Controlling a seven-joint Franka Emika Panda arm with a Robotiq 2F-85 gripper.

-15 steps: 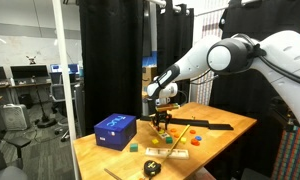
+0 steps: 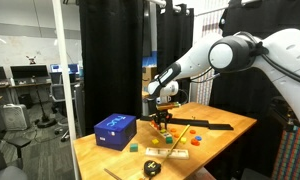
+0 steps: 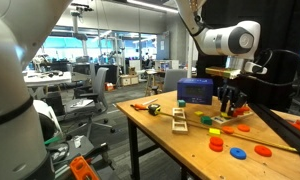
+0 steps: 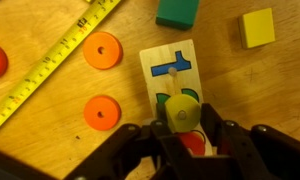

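In the wrist view a round yellow disc (image 4: 183,112) sits between the fingers of my gripper, which is shut on it. Directly below in that view is a wooden number board (image 4: 159,68) with a blue 1, a peg and a green 2; the disc covers part of it. Whether the disc touches the peg cannot be told. A red round piece (image 4: 193,143) shows on the board's lower part, partly hidden by the gripper. In exterior view 2 my gripper (image 3: 228,104) is low over the table among the coloured pieces.
Two orange discs (image 4: 102,50) and a yellow ruler (image 4: 52,60) lie left of the board. A green block (image 4: 178,12) and a yellow block (image 4: 257,28) are beyond it. A blue box (image 2: 115,131) stands on the table (image 2: 90,160), near a wooden tray (image 2: 167,153).
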